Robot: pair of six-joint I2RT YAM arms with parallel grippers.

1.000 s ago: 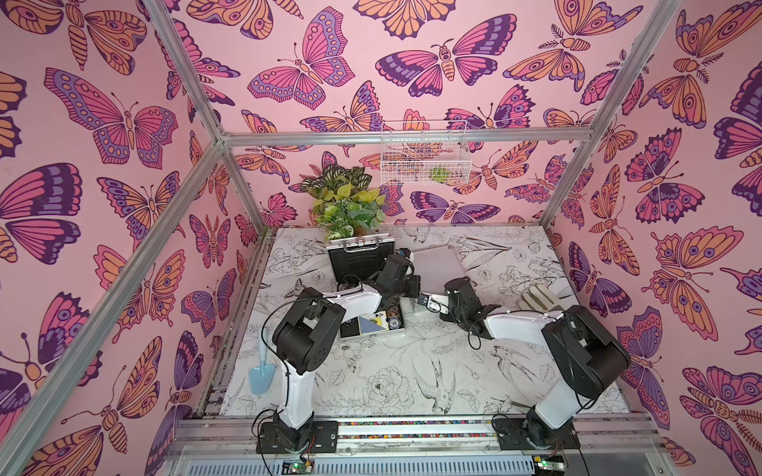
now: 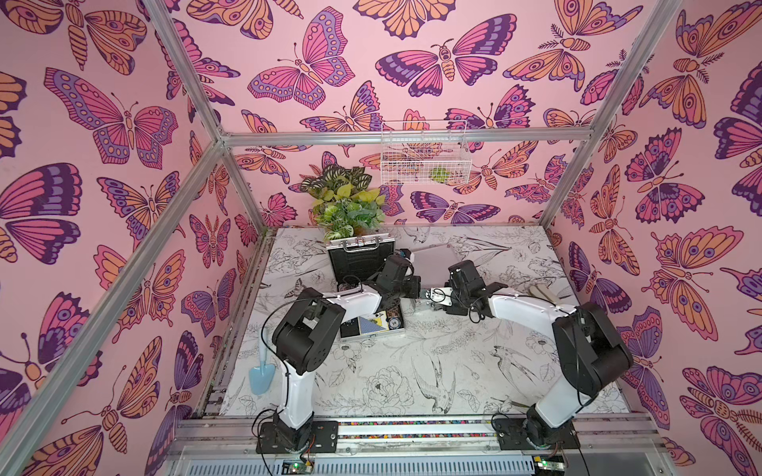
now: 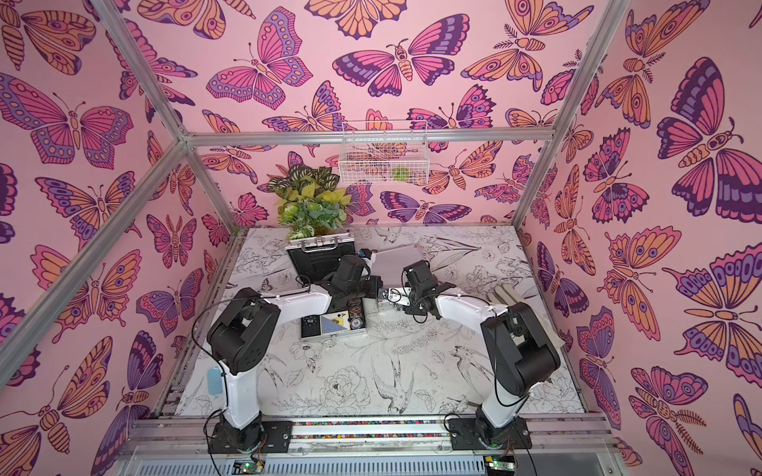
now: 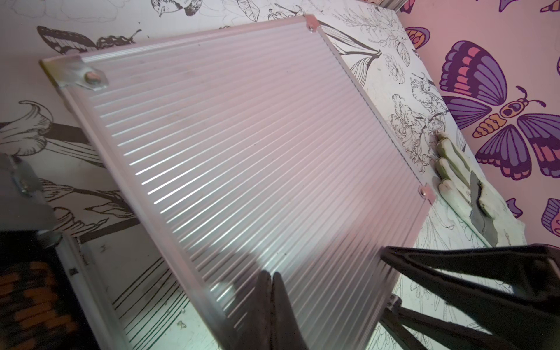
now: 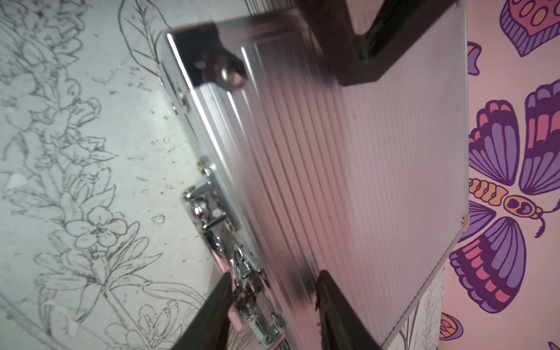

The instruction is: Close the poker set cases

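A silver ribbed case (image 4: 245, 145) lies on the table with its lid down. Its front latch (image 5: 250, 291) shows in the right wrist view. My left gripper is shut over the lid near the case's front, nothing visible between its fingers; contact cannot be told in its own view. The right gripper stands at the front edge, fingers apart, with the latch and lid edge between them in view. A second case has its black-lined lid (image 2: 357, 258) standing up and its base (image 2: 347, 336) holding cards and chips, partly hidden by the left arm.
A leafy plant (image 2: 345, 202) stands behind the upright lid. Pale gloves (image 4: 460, 180) lie right of the silver case, and a blue scoop (image 2: 262, 377) lies at the left. The front middle of the table is clear.
My right gripper has shifted slightly toward the back of the table, its wrist turning a little. The left arm and both cases look unmoved.
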